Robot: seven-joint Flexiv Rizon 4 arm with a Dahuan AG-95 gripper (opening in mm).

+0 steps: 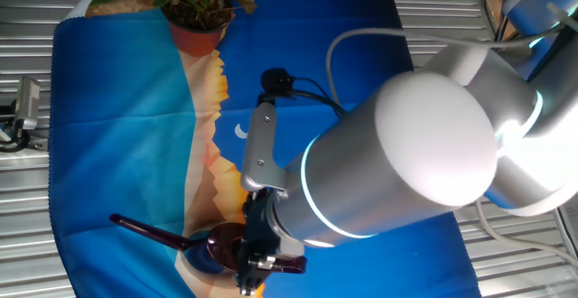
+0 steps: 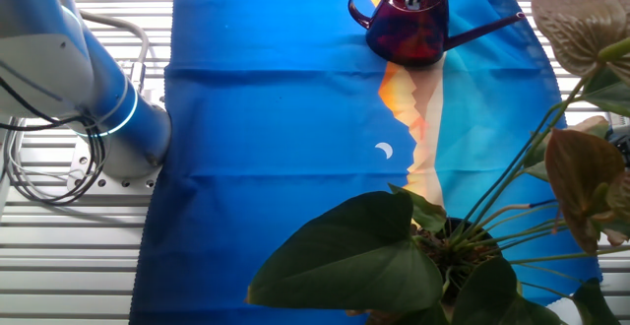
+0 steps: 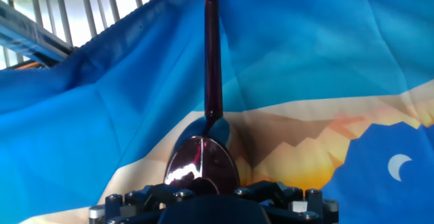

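A glossy dark red watering can [image 2: 408,32] stands upright on the printed cloth. Its long spout [image 3: 213,54] points away from me in the wrist view, and its looped handle [image 2: 363,6] shows at the left in exterior view 2. My gripper is directly over the can's top, its linkages spread to both sides along the bottom edge; it looks open. From exterior view 1 the gripper [image 1: 256,274] covers part of the can between body and handle. Whether the fingertips touch the can is hidden.
A potted plant [image 1: 194,36] stands at the cloth's far end in exterior view 1; its broad leaves [image 2: 354,256] fill the near side of exterior view 2. The middle of the blue cloth [image 2: 276,118] is clear. A slatted metal table [image 1: 23,217] surrounds it.
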